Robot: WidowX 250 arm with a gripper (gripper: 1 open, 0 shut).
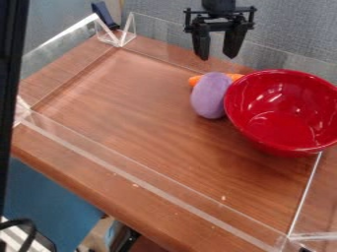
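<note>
My black gripper hangs at the top centre of the camera view, open, its two fingers apart with nothing between them. Below it on the wooden table lie a purple egg-shaped object and, partly hidden behind that, an orange carrot-like object. A large red bowl sits to the right, beside the purple object.
Clear low walls border the wooden table. The left and front of the tabletop are empty. A grey wall stands behind, and a blue surface shows below at the lower left.
</note>
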